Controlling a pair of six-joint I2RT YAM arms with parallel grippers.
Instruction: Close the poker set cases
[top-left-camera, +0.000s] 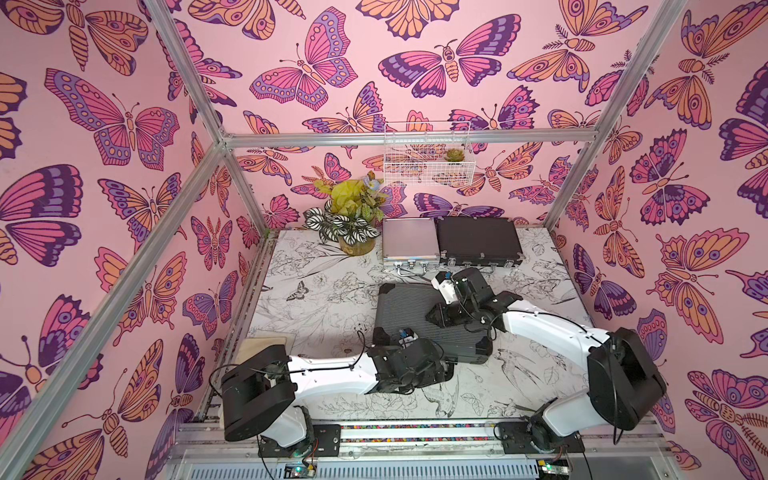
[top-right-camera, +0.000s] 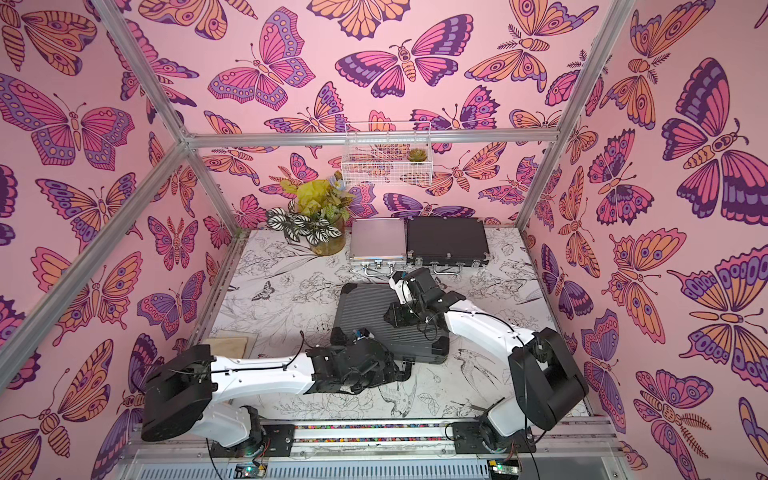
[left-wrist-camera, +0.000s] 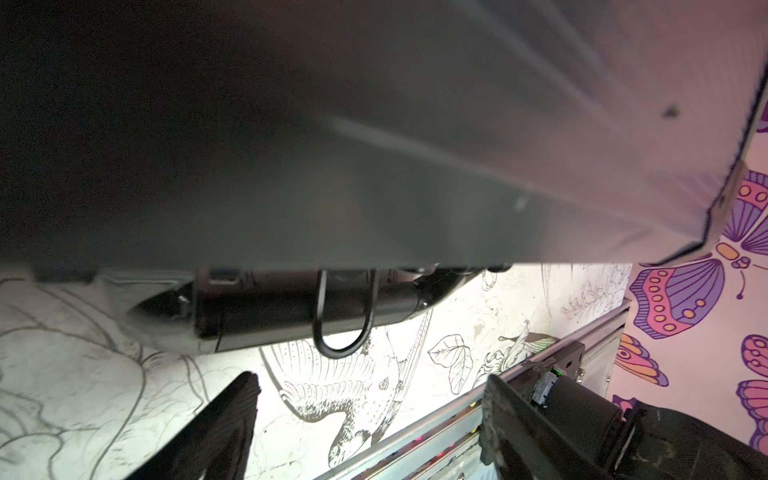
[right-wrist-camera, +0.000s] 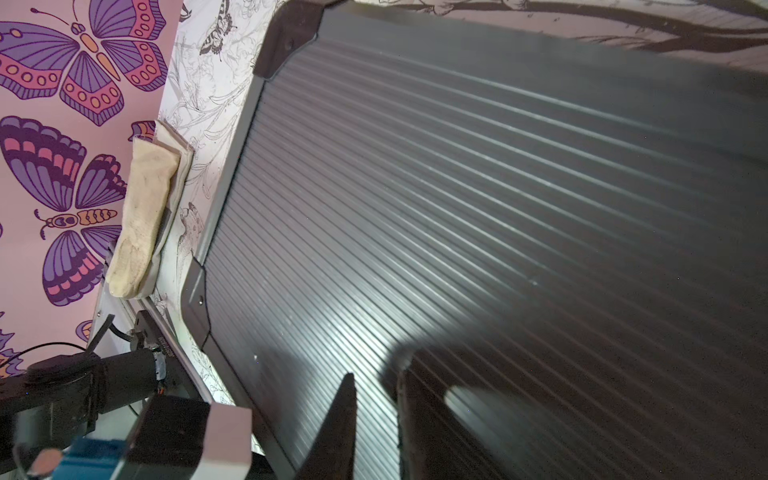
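Observation:
A ribbed dark grey case (top-left-camera: 412, 302) lies closed in the middle of the table, its handle side facing the front. My right gripper is over its lid, the fingers drawn nearly together; nothing clearly shows between them. Low at the case's front side is my left gripper, its fingers wide apart and empty. The left wrist view has the case's side filling its top, with the black handle (left-wrist-camera: 264, 316) and a wire loop (left-wrist-camera: 344, 352) below. Behind stand a closed silver case (top-left-camera: 410, 240) and a closed black case (top-left-camera: 478, 240).
A potted plant (top-left-camera: 352, 216) stands left of the silver case. Folded beige cloth (right-wrist-camera: 144, 216) lies at the table's left edge. A white wire basket (top-left-camera: 428, 168) hangs on the back wall. The table's left half is mostly clear.

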